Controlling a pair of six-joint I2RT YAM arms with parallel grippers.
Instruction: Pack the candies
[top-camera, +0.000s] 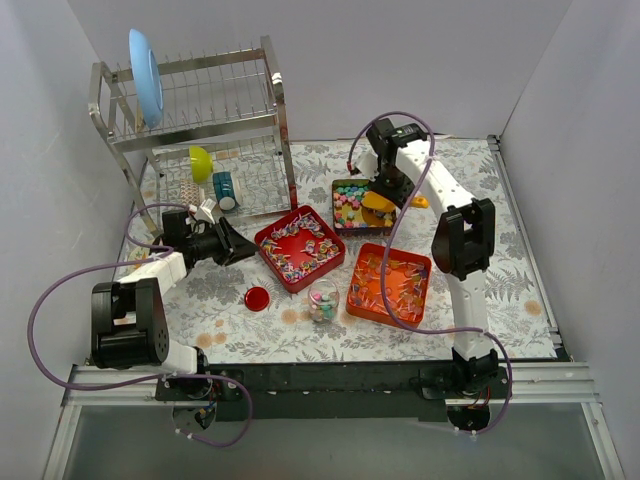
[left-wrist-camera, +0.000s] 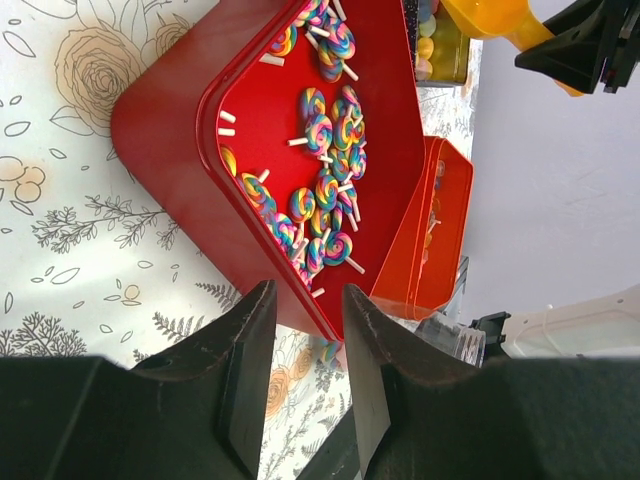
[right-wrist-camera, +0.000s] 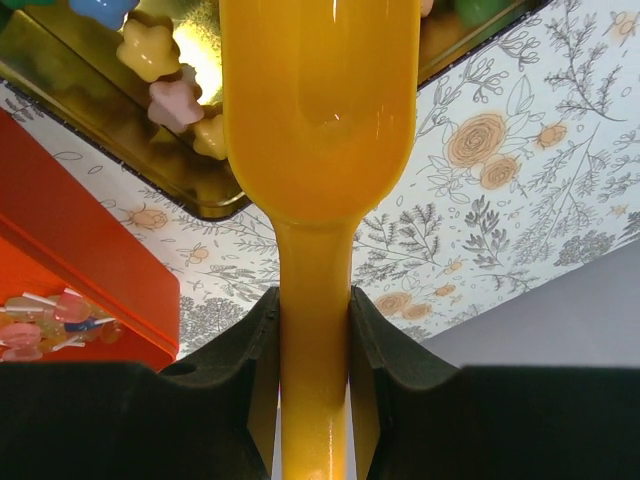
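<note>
My right gripper is shut on the handle of an orange scoop (right-wrist-camera: 320, 150), whose bowl is over a dark container (top-camera: 352, 228) of colourful candies at the back. A red box (top-camera: 272, 270) holds swirl lollipops (left-wrist-camera: 320, 134), and an orange box (top-camera: 388, 318) holds wrapped candies and lollipops. A glass jar (top-camera: 323, 300) with candies stands between them at the front. My left gripper hangs beside the red box's near wall with nothing between its fingers, the fingertips slightly apart.
A steel dish rack (top-camera: 185, 133) with a blue plate, yellow bowl and cup stands at back left. A red round lid (top-camera: 256, 299) lies at the front. The right side of the table is clear.
</note>
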